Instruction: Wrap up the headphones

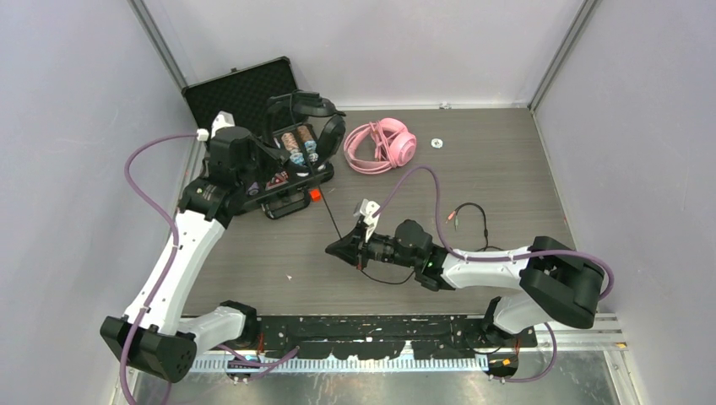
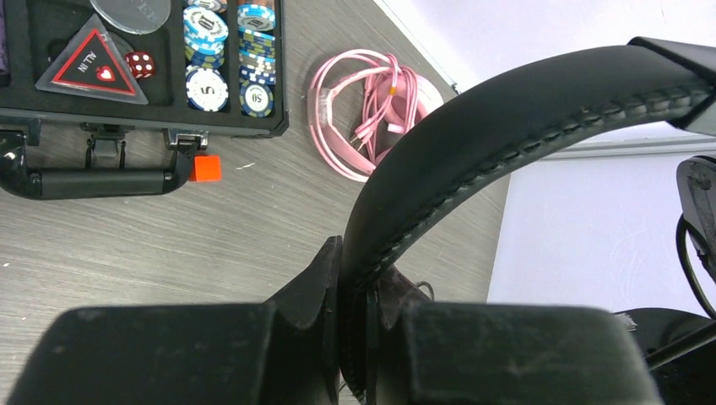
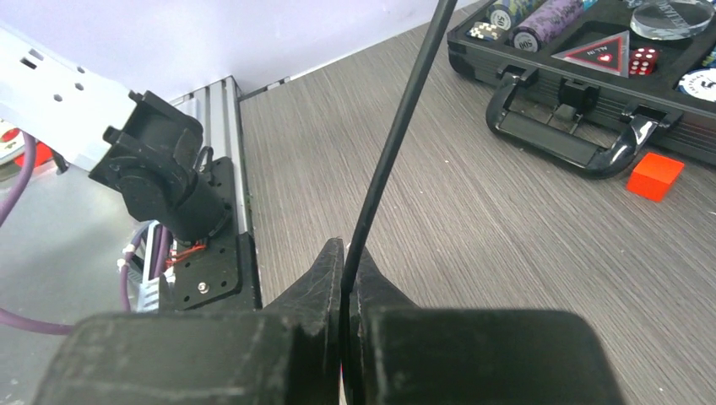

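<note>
Black headphones (image 1: 331, 139) hang in the air over the open case, their headband (image 2: 498, 118) clamped in my left gripper, which is shut on it. From the headphones a black cable (image 1: 330, 211) runs taut down to my right gripper (image 1: 331, 250). That gripper is shut on the cable; in the right wrist view the cable (image 3: 390, 148) rises from between its fingers. Beyond the grip, the cable's loose part sags under the right arm, and its end with plugs (image 1: 454, 215) lies on the table to the right.
Pink headphones (image 1: 397, 145) with their cable coiled lie at the back. A black case (image 2: 169, 114) of poker chips stands open at the back left, an orange cube (image 3: 654, 175) by its handle. A white disc (image 1: 436, 143) lies behind; the table's right side is mostly clear.
</note>
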